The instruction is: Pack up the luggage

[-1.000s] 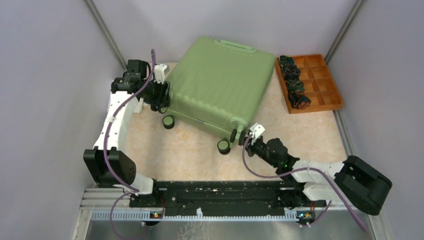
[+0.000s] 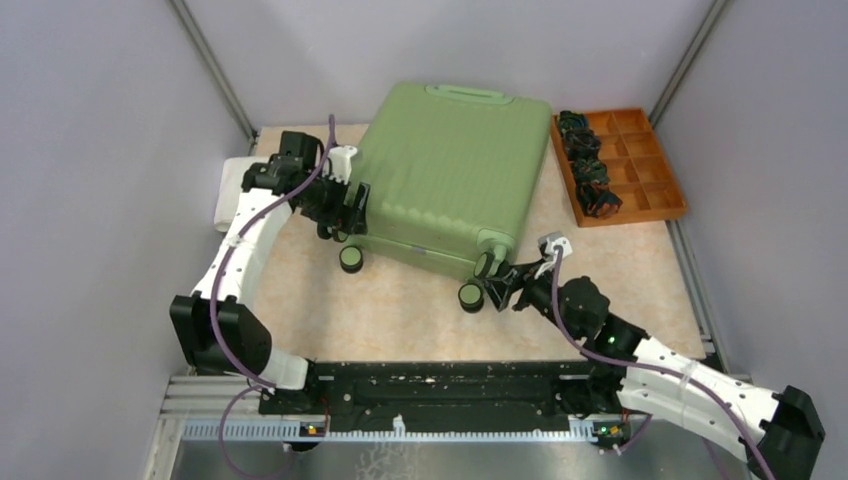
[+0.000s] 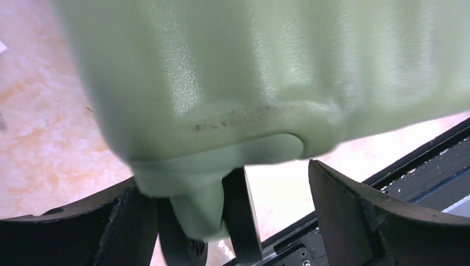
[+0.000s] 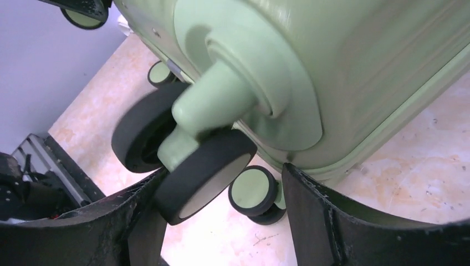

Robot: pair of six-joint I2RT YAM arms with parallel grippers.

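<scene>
A closed green suitcase [image 2: 450, 170] lies on its side across the table. My left gripper [image 2: 352, 210] is at its left corner, open, with the green shell and a wheel housing [image 3: 197, 205] between and above its fingers in the left wrist view. My right gripper [image 2: 500, 282] is at the right front corner, where a double wheel [image 4: 202, 180] with dark tyres sits close over its parted fingers. A lower wheel [image 2: 470, 296] shows beside it near the table top.
An orange wooden organizer [image 2: 645, 185] with several dark bundled items stands at the back right. A white object [image 2: 230, 190] lies at the left edge. The table's front strip [image 2: 400, 340] is clear.
The suitcase has shifted to the right. Both arms have moved rightward with it, and the right gripper now sits slightly off the wheel at the corner.
</scene>
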